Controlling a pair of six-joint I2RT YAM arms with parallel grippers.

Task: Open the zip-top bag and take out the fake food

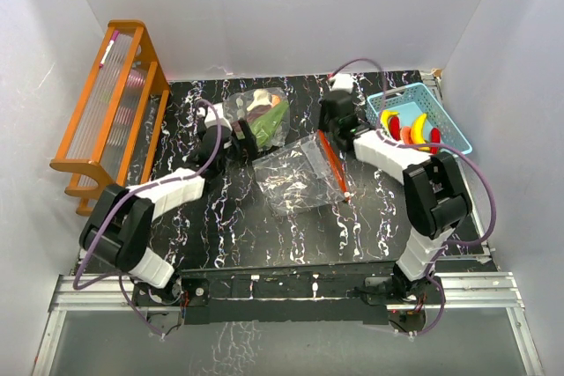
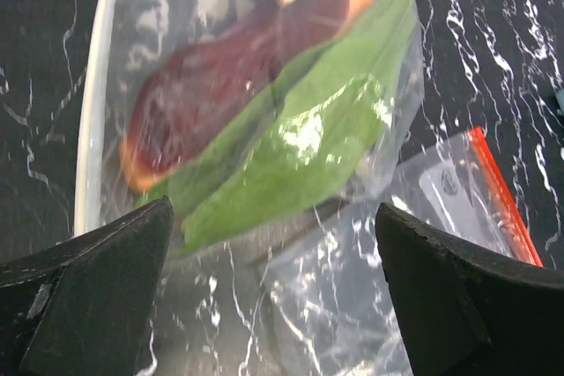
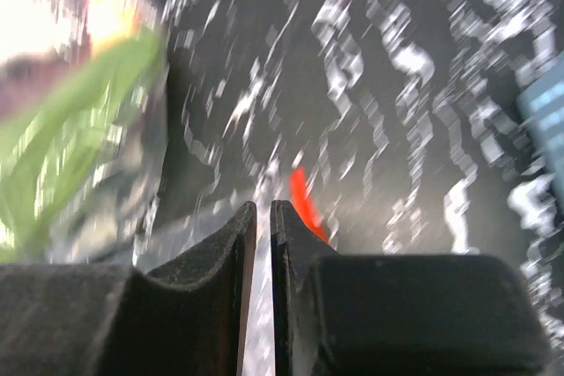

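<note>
My left gripper stands open above a clear bag (image 1: 264,116) holding green leafy food (image 2: 300,138), a dark red item (image 2: 203,85) and a pale piece. A flatter, seemingly empty clear bag (image 1: 291,182) with a red zip (image 2: 502,191) lies nearer the front. My right gripper is shut over that bag near its red zip; what is between the fingertips is hard to tell in the blurred view.
A blue basket (image 1: 467,138) with bananas, red peppers and other fake food sits at the right. A wooden rack (image 1: 97,129) stands at the left.
</note>
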